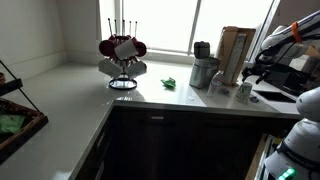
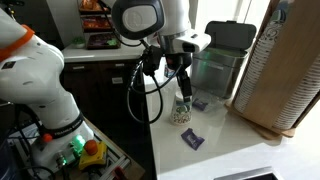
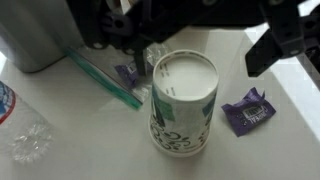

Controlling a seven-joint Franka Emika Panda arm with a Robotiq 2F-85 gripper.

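Observation:
A white cup with a green and dark pattern (image 3: 182, 105) stands upside down on the counter, its pale round base facing the wrist camera. In the second exterior view, the same cup (image 2: 181, 110) is just below and in front of my gripper (image 2: 163, 88). My gripper is open, its dark fingers spread to either side of the cup's top in the wrist view, with nothing held between them. A purple wrapped packet (image 3: 248, 112) lies beside the cup. Another purple packet (image 3: 128, 76) sits behind it, partly hidden.
A clear bottle (image 3: 25, 132) and a metal bin (image 2: 212, 70) are close to the cup. A ribbed brown panel (image 2: 275, 70) stands at the right. Farther along the counter are a cup rack (image 1: 123, 82) and a green item (image 1: 168, 82); bare counter lies between.

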